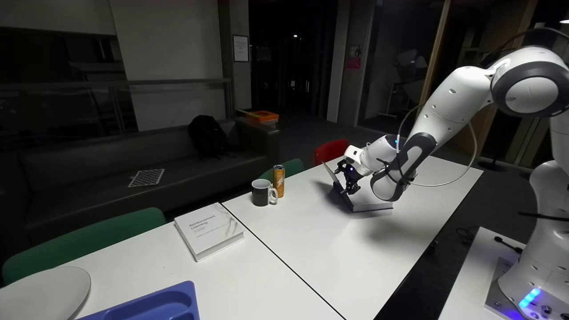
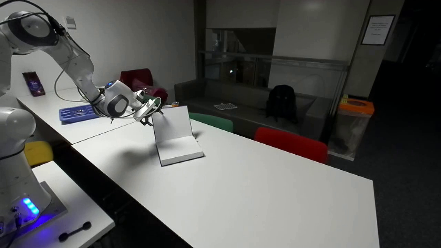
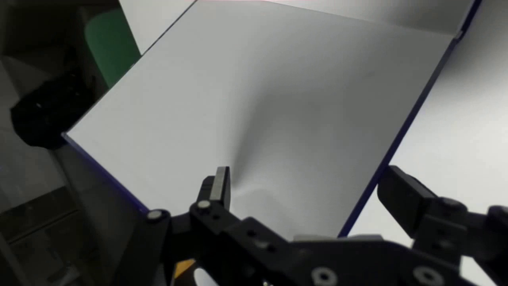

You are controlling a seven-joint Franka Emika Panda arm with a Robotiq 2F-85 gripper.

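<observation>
An open book stands on the table; its white page block (image 2: 182, 149) lies flat, while its cover (image 2: 171, 123) is tilted steeply up from the hinge. In the wrist view, the pale inside of the cover (image 3: 304, 109) fills most of the picture, bordered by dark blue edges. My gripper is open, its fingers wide apart. One finger (image 3: 220, 188) lies in front of the cover's inside, and the other is at its right edge, seemingly touching. From the side, my gripper (image 1: 349, 178) appears close against the raised cover.
A mug (image 1: 261, 192) and an orange can (image 1: 278, 181) stand near the table's far edge. Another white book (image 1: 209, 230) lies closed beyond the table seam, with a blue tray (image 1: 154, 304) and a plate (image 1: 50, 293) farther off. Much of the tabletop (image 2: 264, 194) is bare.
</observation>
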